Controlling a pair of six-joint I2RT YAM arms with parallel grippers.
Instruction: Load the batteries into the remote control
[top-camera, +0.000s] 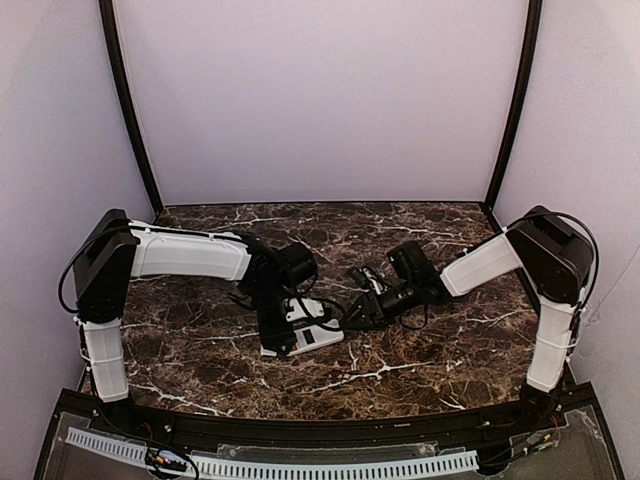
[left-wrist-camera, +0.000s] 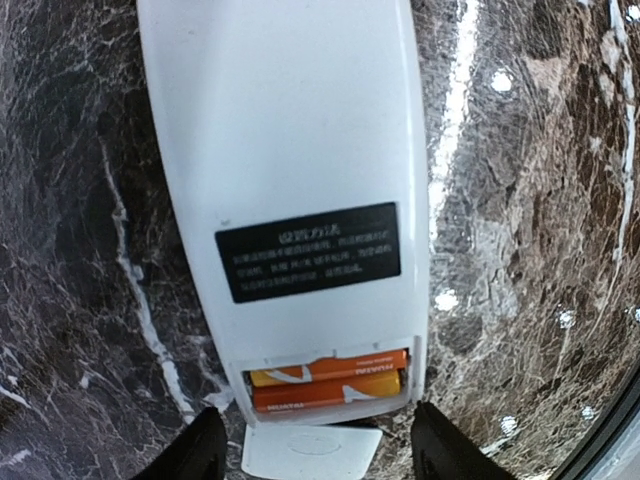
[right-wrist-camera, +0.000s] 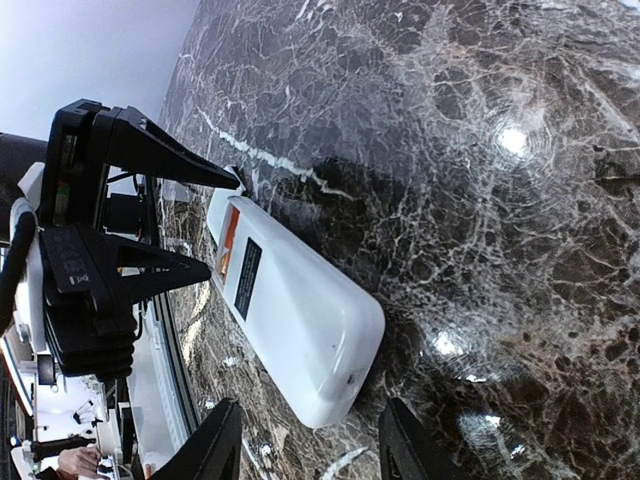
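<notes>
The white remote (top-camera: 321, 336) lies back-up on the marble table; in the left wrist view its body (left-wrist-camera: 285, 130) shows a black label and an open compartment holding two orange batteries (left-wrist-camera: 325, 390) side by side. A loose white cover (left-wrist-camera: 305, 452) lies just beside the compartment end. My left gripper stands open over that end, also seen as black fingers (right-wrist-camera: 170, 160) in the right wrist view. My right gripper is open near the remote's other end (right-wrist-camera: 330, 380), with nothing between its fingers.
Both arms crowd the middle of the dark marble table (top-camera: 450, 370). The front and the back of the table are clear. The table's front rail (top-camera: 320, 420) runs below the remote.
</notes>
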